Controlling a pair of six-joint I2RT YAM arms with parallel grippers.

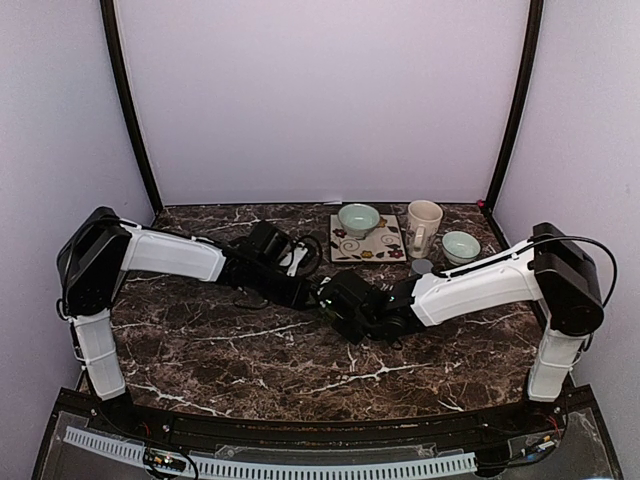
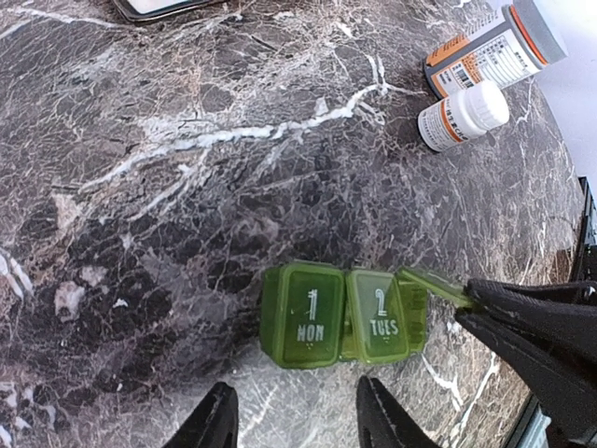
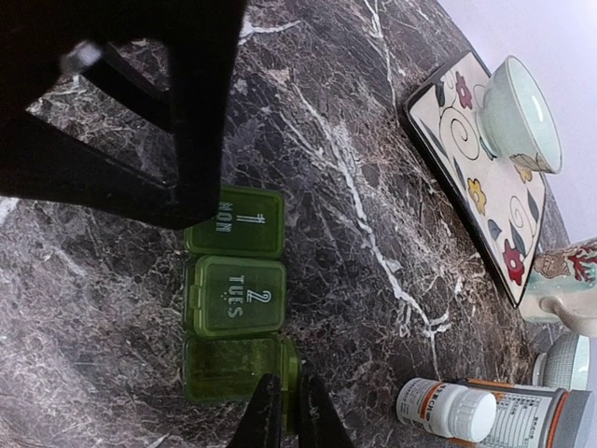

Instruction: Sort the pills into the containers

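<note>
A green pill organizer (image 2: 303,327) lies on the marble table, its MON and TUES lids (image 3: 238,294) closed, the third compartment (image 3: 229,364) open. My right gripper is shut on that compartment's raised lid (image 2: 434,280). My left gripper hangs over the table just in front of the organizer; its two fingers show apart at the bottom of the left wrist view, and what lies between their tips is bare table in that view. A white pill bottle (image 2: 457,117) and a larger orange-banded bottle (image 2: 476,61) stand beside the organizer.
A floral tray (image 1: 380,245) with a bowl (image 1: 358,218) is at the back, with a mug (image 1: 422,225) and second bowl (image 1: 460,245) to its right. The table's left front is clear.
</note>
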